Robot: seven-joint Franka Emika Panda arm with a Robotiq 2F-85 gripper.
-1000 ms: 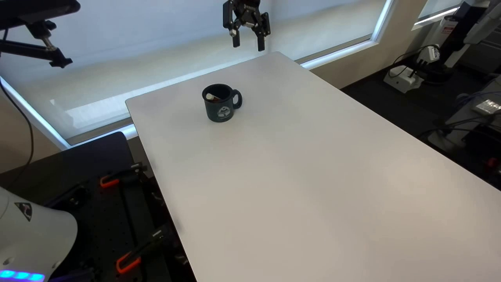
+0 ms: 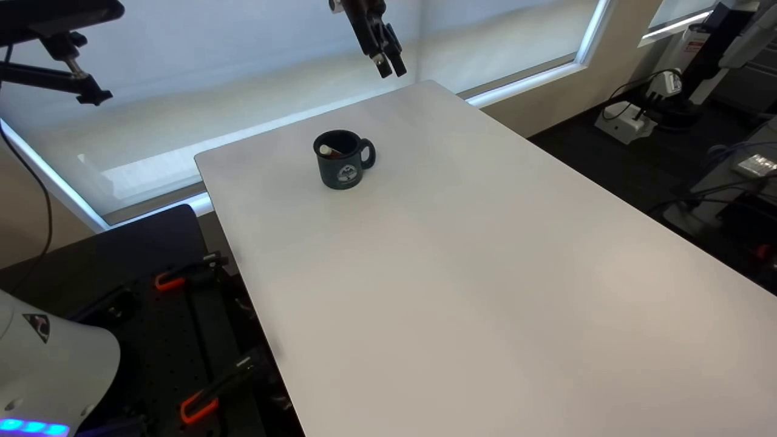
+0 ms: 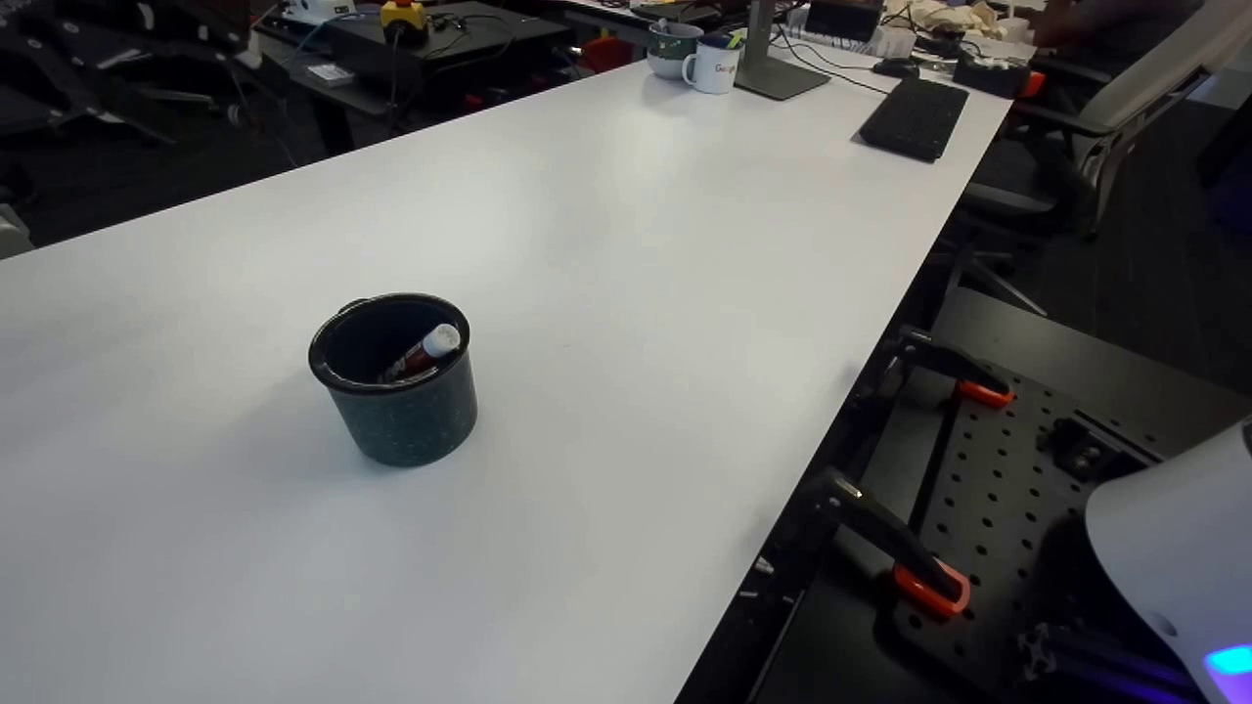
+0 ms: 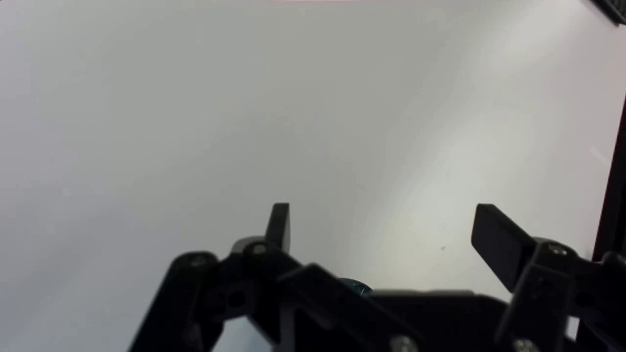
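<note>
A dark green mug (image 2: 339, 161) stands upright on the white table, its handle toward the right in exterior view 1. Inside it leans a marker-like stick with a white end (image 3: 437, 341); its lower part is hidden by the mug wall. My gripper (image 2: 391, 73) hangs in the air above the far part of the table, apart from the mug. In the wrist view the gripper is open, with a wide gap between its fingers and only bare table beyond. A sliver of the mug (image 4: 355, 285) peeks out behind the gripper body there.
Most of the white table (image 3: 610, 235) is clear. At its far end in exterior view 2 stand a white mug (image 3: 713, 68), a bowl (image 3: 671, 47), a monitor stand and a keyboard (image 3: 916, 117). Orange-tipped clamps (image 2: 198, 406) line the robot's base edge.
My gripper has turned, so its fingers now appear closer together and slanted in exterior view 1. The mug and the stick in it have not moved.
</note>
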